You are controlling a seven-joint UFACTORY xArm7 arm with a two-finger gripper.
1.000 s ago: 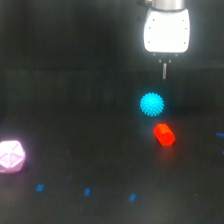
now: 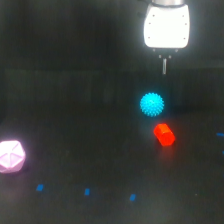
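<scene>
My gripper, a white body ending in one thin dark tip, hangs at the upper right of the camera view. Whether its fingers are apart or together is too small to make out. Below the tip, a cyan spiky-looking ball sits on the dark surface, slightly to the left. Just beyond it toward the lower right lies a red block. A pale pink faceted ball rests at the left edge, partly cut off by the frame. The tip appears apart from all of these.
Several small blue marks dot the dark surface along the lower part. Another blue mark shows at the right edge. Between the pink ball and the cyan ball there is wide free room.
The gripper has shifted slightly upward in the picture. The cyan ball, red block and pink ball have not moved.
</scene>
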